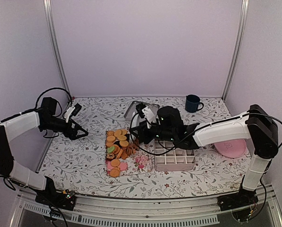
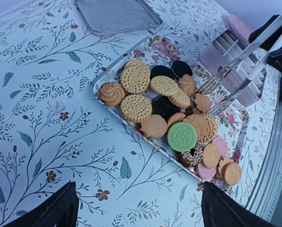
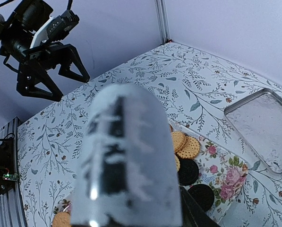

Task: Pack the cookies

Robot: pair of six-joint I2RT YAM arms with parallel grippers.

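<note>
Assorted cookies (image 2: 166,108) lie piled on a floral tray (image 2: 247,120), among them round biscuits, black ones, a green one and pink ones. My right gripper (image 1: 141,131) is closed around metal tongs, whose bent end fills much of the right wrist view. The tongs' two tips are spread apart over the tray, close to a brown flower-shaped cookie (image 2: 202,102); whether they touch it I cannot tell. Beside the tray stands a pink compartment box (image 1: 174,167), its rear part hidden by the right arm. Off to the left, my left gripper (image 1: 80,134) hangs open and empty.
Behind the cookies lies an empty metal tray (image 3: 261,127). A dark blue mug (image 1: 192,103) stands at the back right, and a pink plate (image 1: 231,148) lies right of the box. The left side of the table is clear.
</note>
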